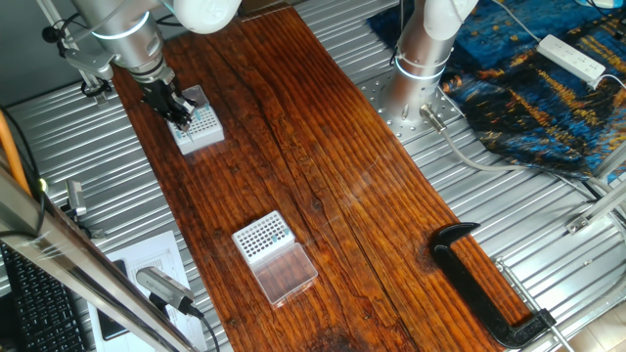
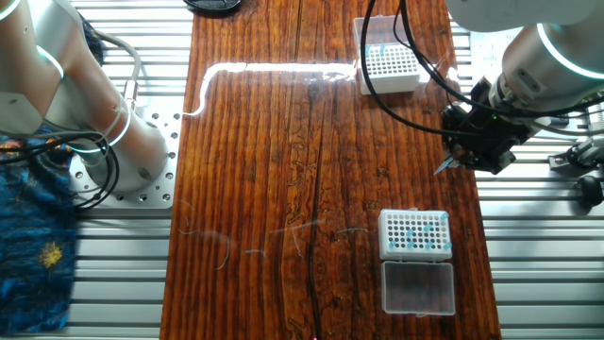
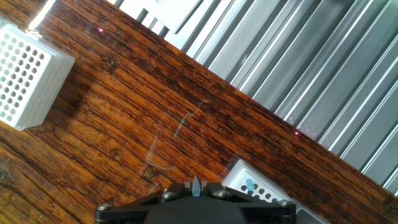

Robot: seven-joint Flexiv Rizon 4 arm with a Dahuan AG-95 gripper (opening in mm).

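In the wrist view a small pale-blue pipette tip (image 3: pixel 196 187) points out from between the fingers of my gripper, which is shut on it. The tip (image 2: pixel 444 165) hangs at a slant in exterior view 2, below the gripper (image 2: pixel 455 159). Close by stands a white tip rack (image 2: pixel 415 219) with several blue tips in its holes; its clear lid (image 2: pixel 418 288) lies open. From exterior view 1 the gripper (image 1: pixel 182 117) partly covers this rack (image 1: pixel 203 143). A second white rack (image 1: pixel 256 256) has mostly empty holes and a blue tip showing.
The second rack's clear lid (image 1: pixel 288 274) lies open. A black clamp (image 1: pixel 469 288) grips the table edge. My arm's base (image 1: pixel 403 98) stands beyond the opposite side. Cables (image 2: pixel 377 94) cross exterior view 2. Bare wood (image 1: pixel 323 196) covers the table's middle.
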